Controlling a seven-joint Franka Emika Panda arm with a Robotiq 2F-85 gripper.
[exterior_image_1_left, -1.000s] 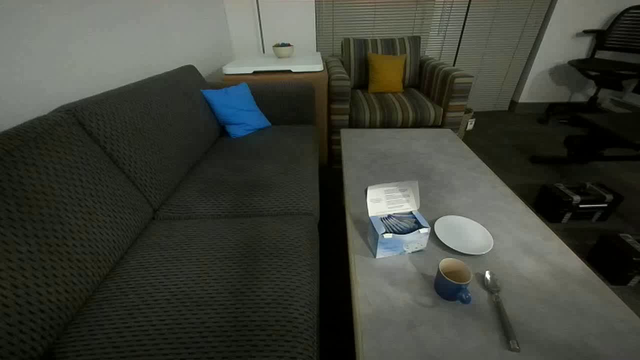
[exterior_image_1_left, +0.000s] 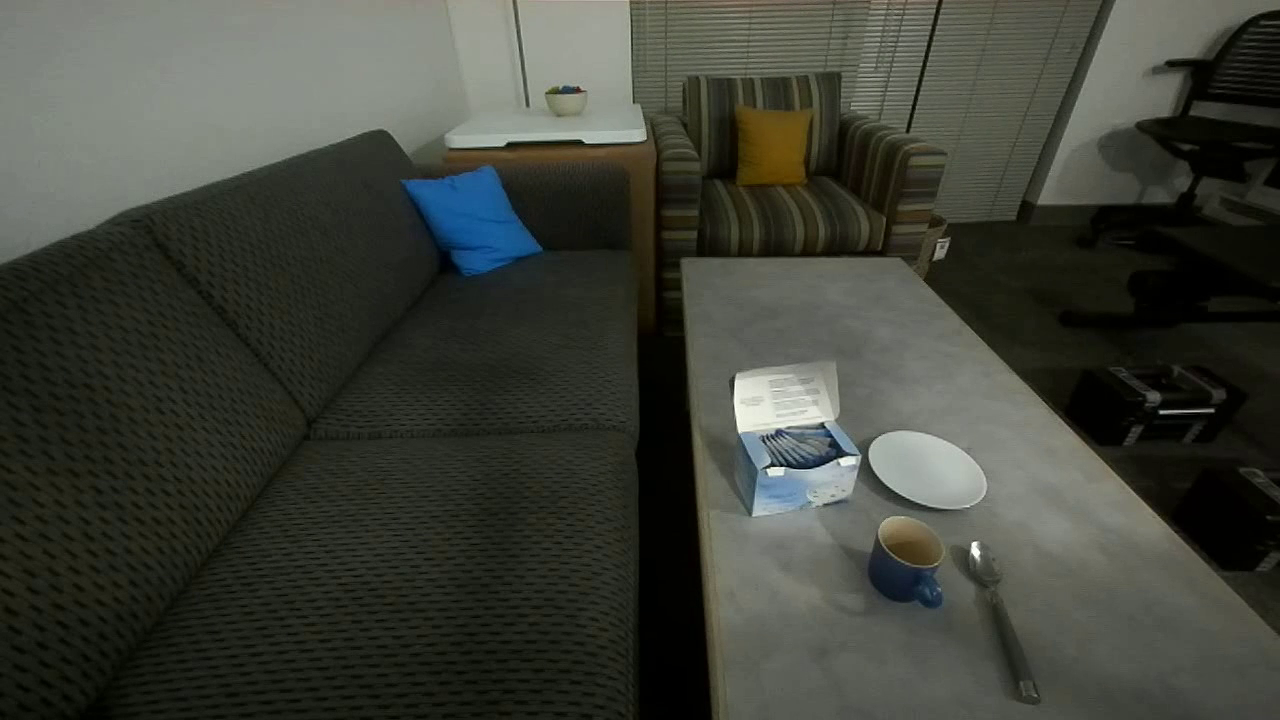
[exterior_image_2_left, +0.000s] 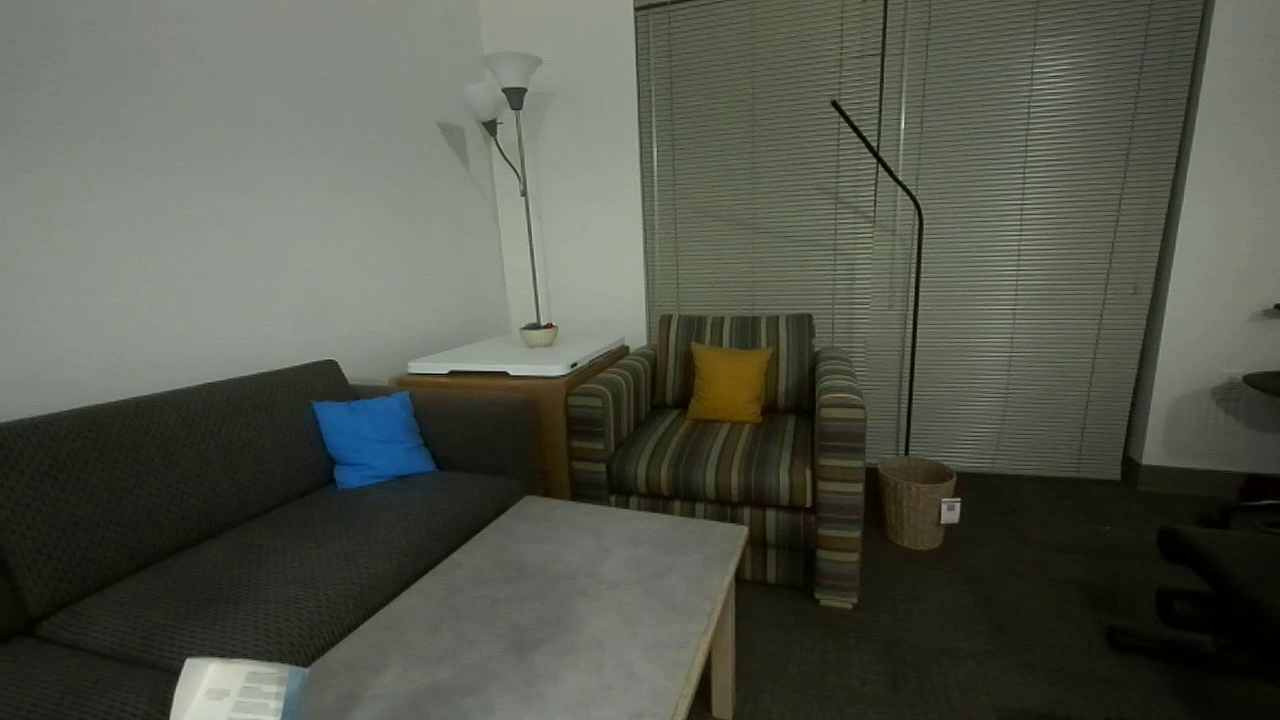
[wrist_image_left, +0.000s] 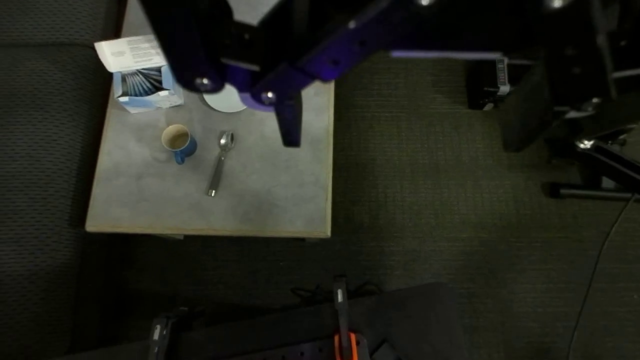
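A blue mug (exterior_image_1_left: 907, 562) with a cream inside stands upright on the grey coffee table (exterior_image_1_left: 828, 318). Beside it lies a metal spoon (exterior_image_1_left: 1005, 624). Behind them are a white plate (exterior_image_1_left: 927, 470) and a light-blue box (exterior_image_1_left: 797, 470), its lid raised over several packets. Dark gripper parts cross the top of the wrist view, and my gripper is open with its fingers (wrist_image_left: 290, 125) wide apart. Floor, the table's edge and part of a black case show between them. They partly cover the plate there. Neither exterior view shows the gripper.
The grey sofa (exterior_image_1_left: 480, 516) runs along the table's left side, with a blue pillow (exterior_image_1_left: 475, 221) on it. A striped armchair (exterior_image_1_left: 792, 216) stands beyond the far end. Black cases (exterior_image_1_left: 1154, 403) sit on the floor to the right. The table's far half is bare.
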